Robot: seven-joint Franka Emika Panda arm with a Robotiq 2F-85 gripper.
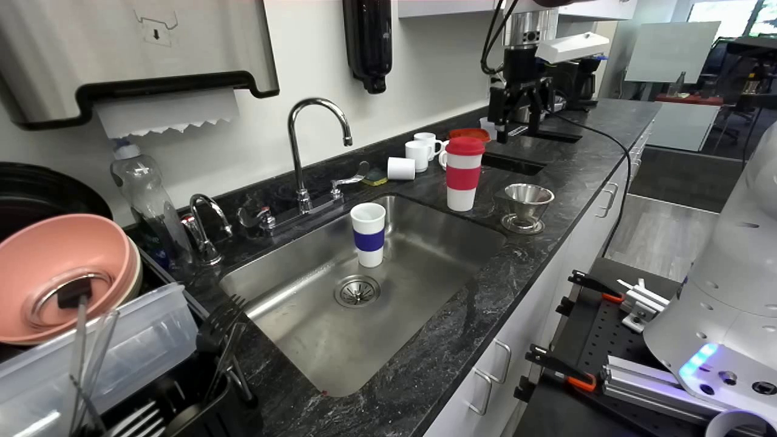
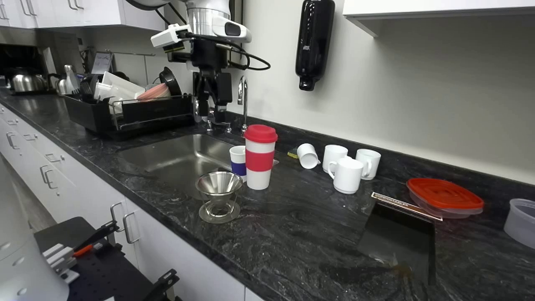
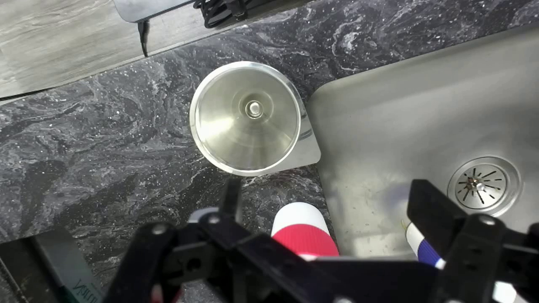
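My gripper is open and empty, its two black fingers wide apart; in exterior view 1 the gripper point(image 1: 518, 120) hangs above the counter. Beneath it in the wrist view, partly covered by the hand, is a white cup with a red lid and red sleeve point(image 3: 305, 237). This red-lidded cup point(image 2: 259, 158) stands upright on the counter beside the sink. A white cup with a blue band point(image 1: 369, 237) stands upright in the sink, lidless. The steel cone dripper point(image 3: 247, 121) sits on the counter near the sink's corner.
Several white mugs point(image 2: 347, 174) stand by the wall, one on its side. The steel sink point(image 1: 430, 291) has a tall faucet point(image 1: 298, 153) behind it. A loaded dish rack point(image 2: 125, 113) and a red-lidded container point(image 2: 444, 193) also occupy the counter. Bare counter lies at the front.
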